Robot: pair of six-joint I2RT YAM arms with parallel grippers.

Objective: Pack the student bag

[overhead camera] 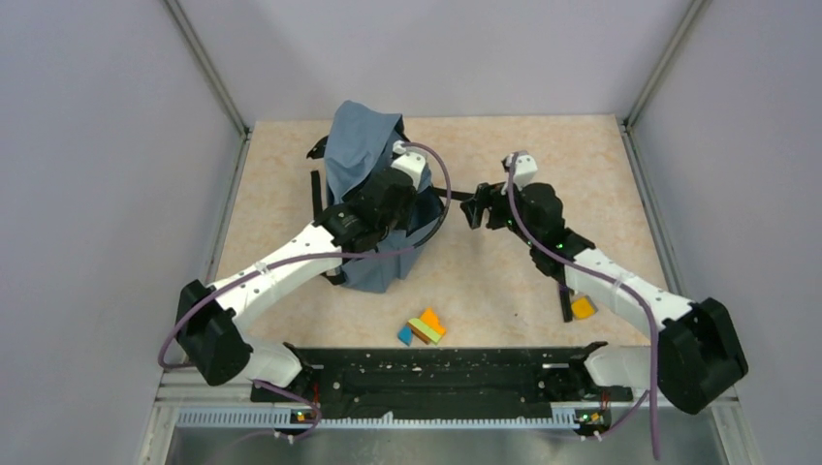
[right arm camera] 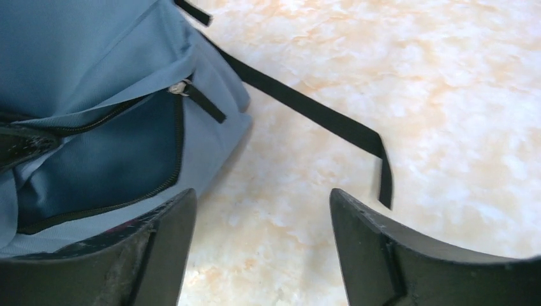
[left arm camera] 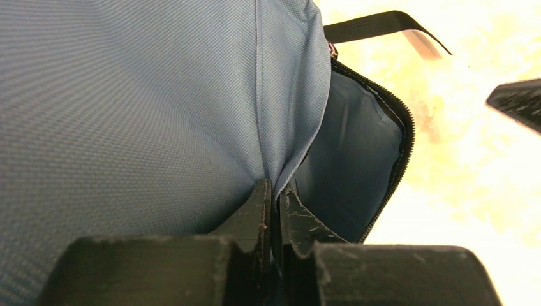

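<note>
A blue-grey fabric bag [overhead camera: 360, 145] stands on the left of the table, its zipped opening spread towards the right. In the left wrist view my left gripper is shut on the folded edge of the bag's cloth [left arm camera: 290, 95]; the bag's dark interior shows past it. My right gripper [overhead camera: 475, 209] is off the bag's right side, fingers apart. In the right wrist view, only bare table appears between those fingers, with the bag's zipped pocket [right arm camera: 121, 162] to their left.
A black strap [right arm camera: 306, 105] trails from the bag onto the table to its right. Several coloured blocks [overhead camera: 424, 328] lie near the front edge. At front right are a dark stick-like item [overhead camera: 566, 303] and a yellow piece [overhead camera: 584, 308]. The table's middle front has coloured blocks on it.
</note>
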